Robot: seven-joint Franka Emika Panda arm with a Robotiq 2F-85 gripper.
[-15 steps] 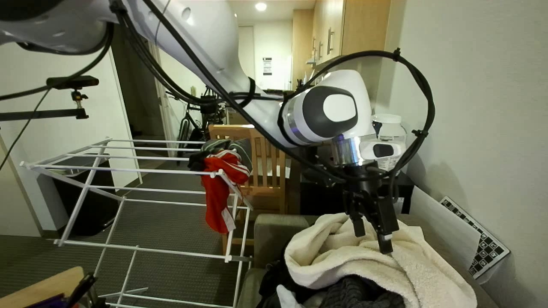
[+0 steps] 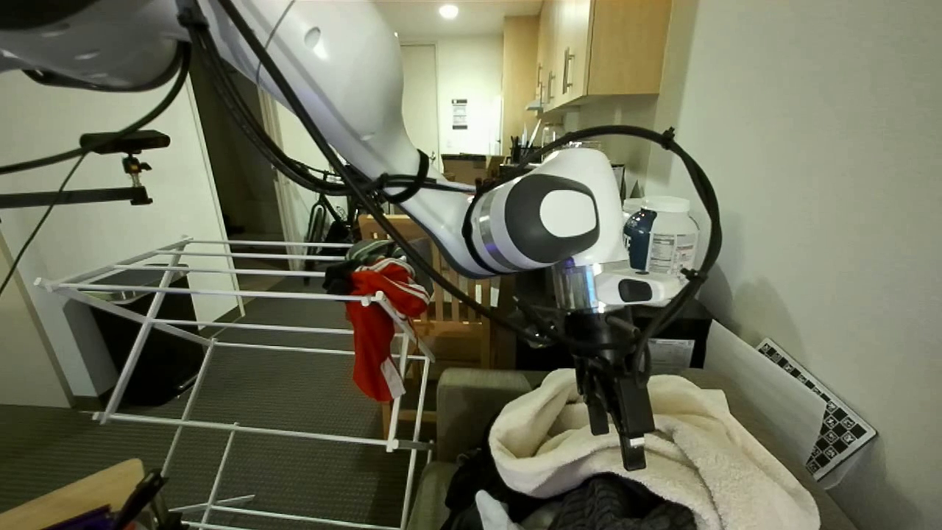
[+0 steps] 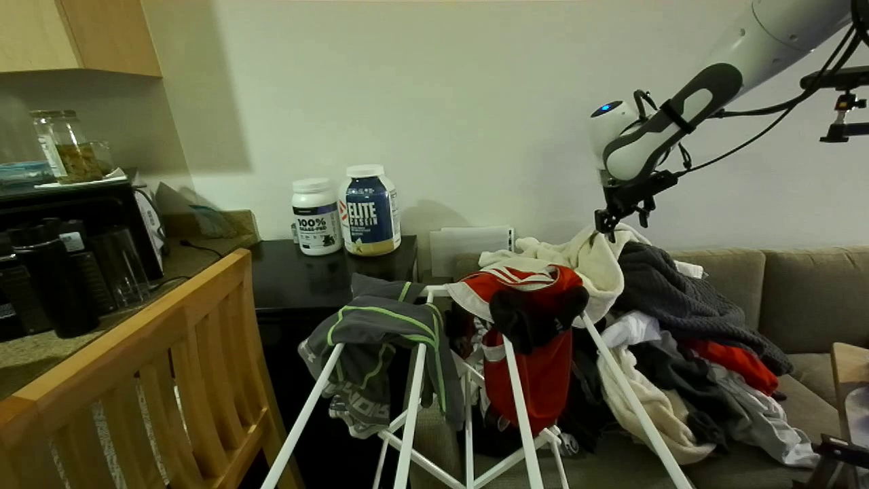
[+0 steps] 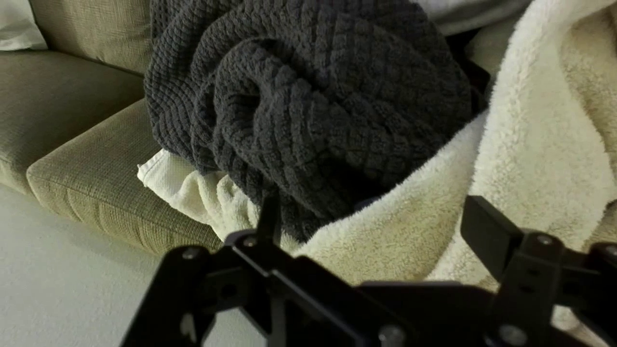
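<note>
A cream fleece blanket (image 2: pixel 706 442) lies heaped on the couch, with a dark grey knit piece (image 4: pixel 324 98) bunched against it. My gripper (image 2: pixel 618 442) points down at the blanket, its fingers open and nothing between them. In the wrist view the two fingers (image 4: pixel 489 237) stand wide apart over the cream fleece and the lower edge of the grey knit. From the second exterior view the gripper (image 3: pixel 623 221) is at the top of the pile; whether it touches the cloth I cannot tell.
A white drying rack (image 2: pixel 265 433) stands left of the couch, with a red garment (image 2: pixel 375 344) and a grey garment (image 3: pixel 383 326) hung over its end. Two tubs, one white (image 3: pixel 316 216) and one blue-labelled (image 3: pixel 371 212), sit on a black cabinet. Couch seat (image 4: pixel 115 167) is bare beside the pile.
My gripper has come lower and shifted slightly left in the first exterior view. It is open in both frames. The blanket and the hung clothes look unmoved.
</note>
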